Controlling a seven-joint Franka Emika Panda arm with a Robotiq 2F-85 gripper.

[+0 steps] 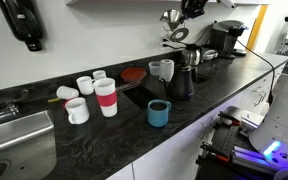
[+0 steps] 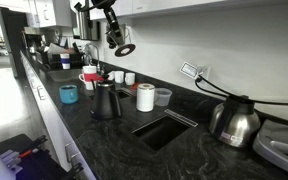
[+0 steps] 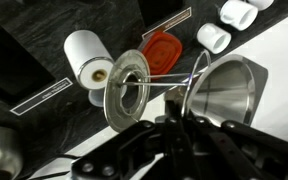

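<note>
A shiny steel cone dripper with a flat ring base hangs high above the counter, tilted on its side. In the wrist view its cone lies to the right and its ring base to the left, with a thin wire handle between them. My gripper is shut on the dripper by its handle side; the exact contact is partly hidden. In the second exterior view the ring base hangs over the counter, beyond and above the black kettle. The first exterior view shows the cone near the top.
Below stand a white roll, a clear container and a steel kettle. A teal mug, a red-and-white cup, white mugs and a red plate are farther along. In the second exterior view the front right counter holds the steel kettle and a grey appliance.
</note>
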